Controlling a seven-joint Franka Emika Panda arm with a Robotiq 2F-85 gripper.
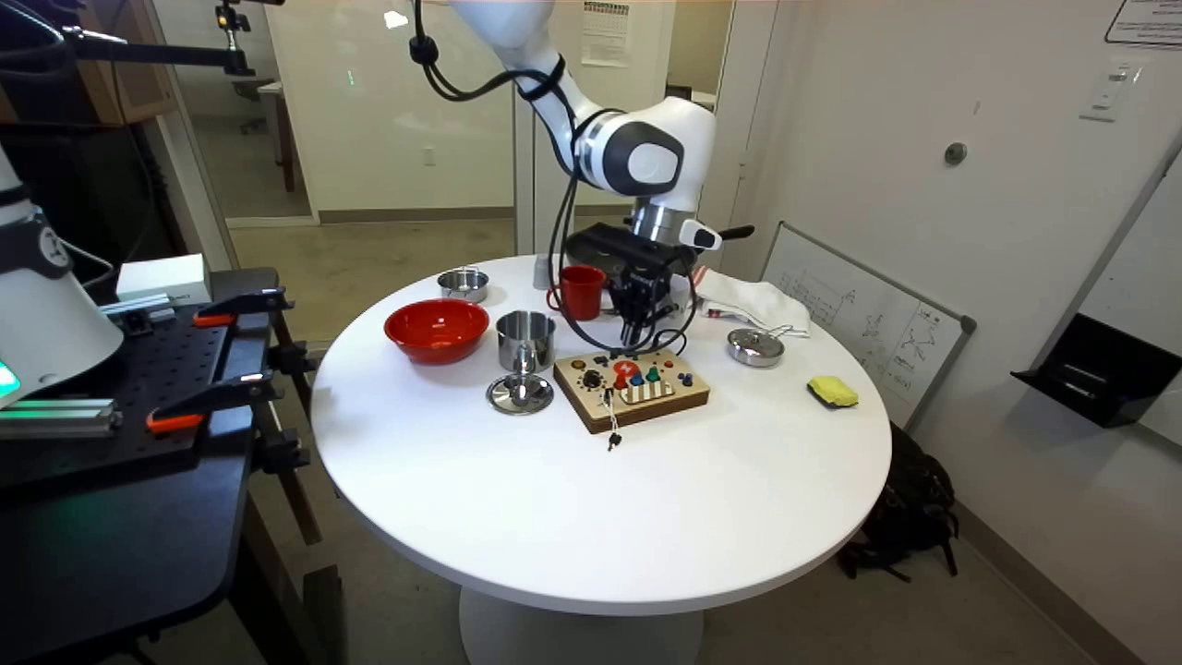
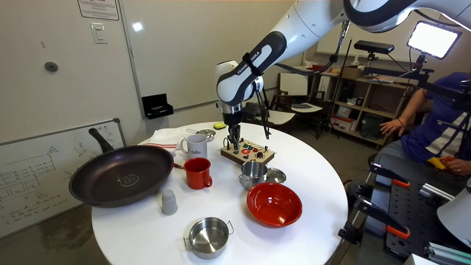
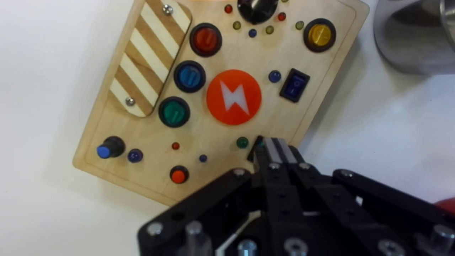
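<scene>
A wooden switch board [image 3: 230, 170] with knobs, buttons and small lights lies on the table. Its orange disc [image 3: 233, 97] carries a white lightning mark. My gripper is shut, nothing visible between its fingers. In the wrist view the fingertips overlap the board's edge and partly hide a dark switch [image 3: 252, 154]; contact cannot be told. A dark blue rocker switch [image 3: 294, 85] sits farther up the same side. In exterior view 2 the gripper [image 2: 236, 148] is low over the board's near left corner.
A steel pot [image 2: 254, 172], a red bowl [image 2: 274, 205] and a red mug [image 2: 197, 172] stand near the board. The white mug [image 2: 194, 145] is close behind the red one. A large pan [image 2: 119, 176] occupies one side. Exterior view 1 shows clear table front [image 1: 598, 510].
</scene>
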